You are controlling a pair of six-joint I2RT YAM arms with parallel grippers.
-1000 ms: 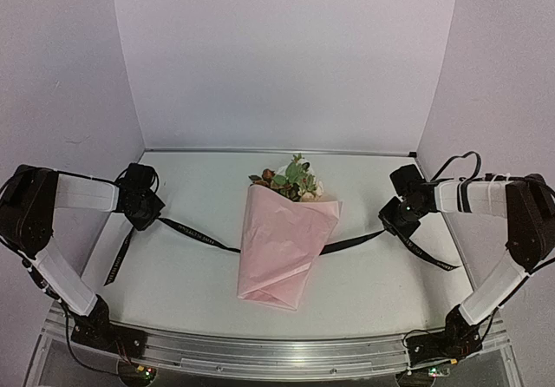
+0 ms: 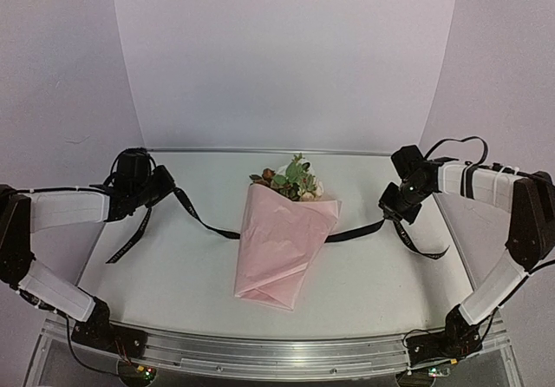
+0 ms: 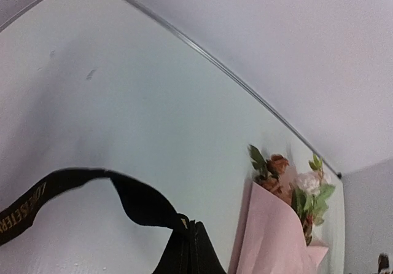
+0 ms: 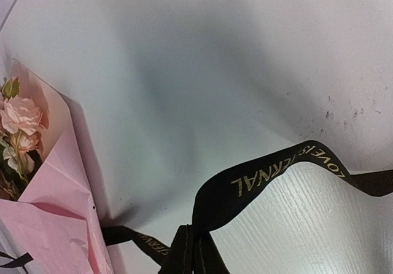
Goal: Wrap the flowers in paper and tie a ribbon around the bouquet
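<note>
The bouquet lies mid-table in the top view, its pink paper wrap (image 2: pixel 282 252) narrowing toward me and its flowers (image 2: pixel 295 180) at the far end. A black ribbon (image 2: pixel 354 233) comes out on both sides of the wrap; whatever runs beneath it is hidden. On the left, my gripper (image 2: pixel 166 187) is shut on the ribbon, whose loose end hangs down to the table. In the left wrist view the ribbon (image 3: pixel 147 204) leaves the closed fingertips. My right gripper is shut on the other side of the ribbon (image 4: pixel 270 169), with gold lettering on the tail.
Bare white table (image 2: pixel 195 274) surrounds the bouquet on either side. Walls close in the back and both sides, and a metal rail (image 2: pixel 286 352) runs along the front edge. No other loose objects are visible.
My left gripper has moved right and farther from the front edge, leaving the left ribbon stretch slacker and curved. The right gripper has shifted only slightly. The bouquet is nearly still.
</note>
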